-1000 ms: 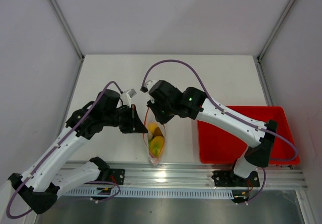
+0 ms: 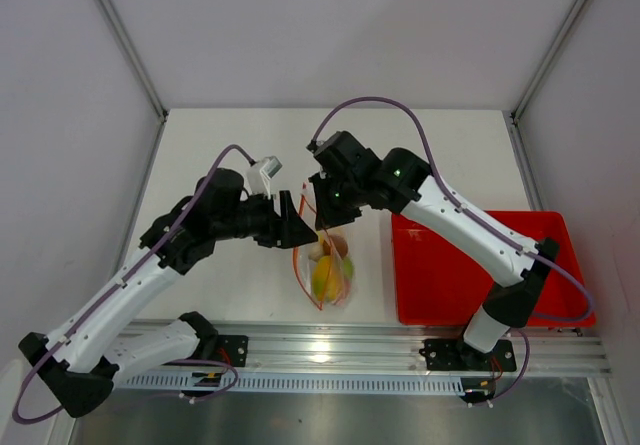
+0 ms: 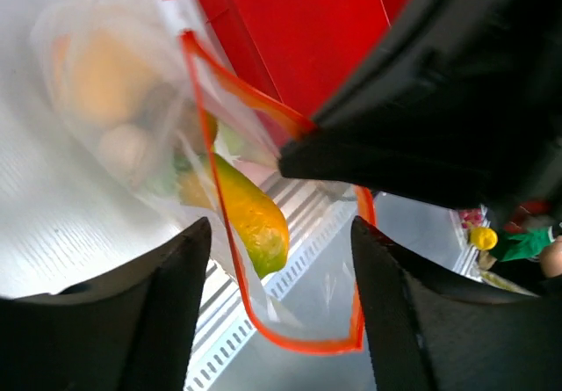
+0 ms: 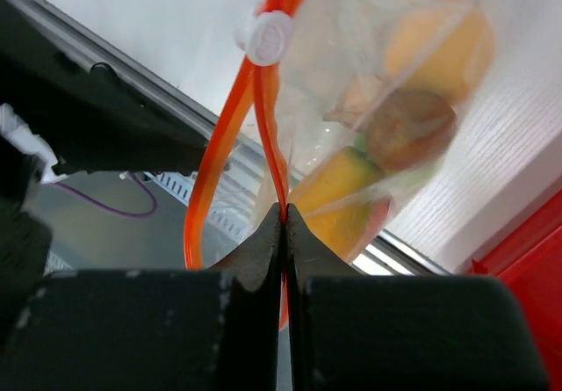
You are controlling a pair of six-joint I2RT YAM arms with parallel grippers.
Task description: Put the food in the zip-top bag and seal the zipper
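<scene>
The clear zip bag [image 2: 323, 275] with orange-red edging stands between my grippers, holding a yellow-green mango [image 3: 250, 215], a reddish-brown round item [image 4: 408, 127] and an orange fruit [image 4: 439, 48]. My right gripper is shut on the bag's zipper edge, the orange strip running down between its fingertips, with a white slider [image 4: 268, 38] higher on the strip. My left gripper is open at the bag's other side, its fingers either side of the orange rim in its wrist view.
A red bin [image 2: 460, 275] fills the right side of the table. The table [image 2: 220, 135] is clear behind and left of the arms. The metal rail [image 2: 320, 335] runs along the front edge.
My right gripper has moved rightward and toward the back, and the bag's top has shifted with it. My left gripper has risen slightly rightward and opened.
</scene>
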